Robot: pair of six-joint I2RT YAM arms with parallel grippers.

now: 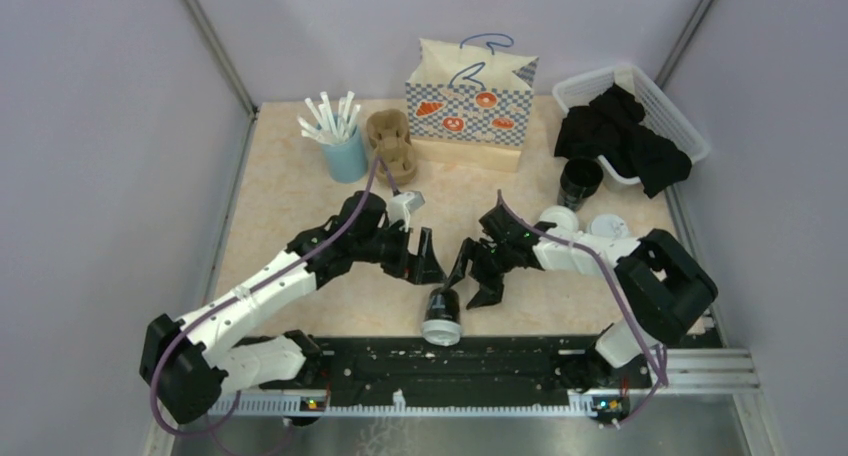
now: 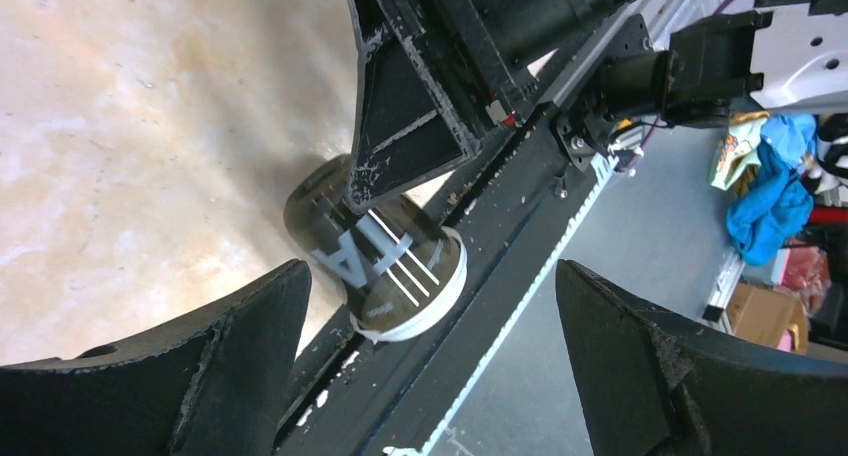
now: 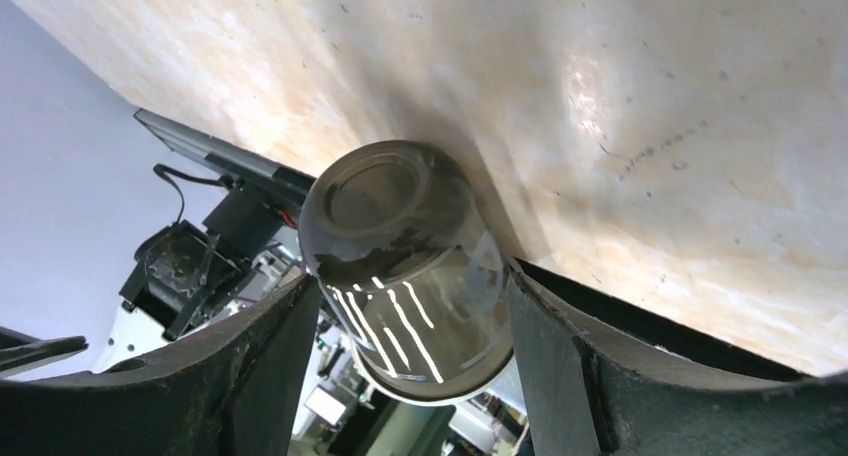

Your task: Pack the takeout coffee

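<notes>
A dark see-through cup with a white lid lies on its side at the table's front edge, its lidded end jutting past the edge. Pale lettering shows on the cup in the left wrist view. Above and behind it, my left gripper is open and empty. My right gripper stands open at the cup's base end. In the right wrist view its fingers flank the cup, base towards the camera; firm contact cannot be told. Behind stands the checkered paper bag.
A brown cup carrier and a blue holder of white sticks stand back left. At right are a dark cup, white lids and a white basket with black cloth. The table's middle is clear.
</notes>
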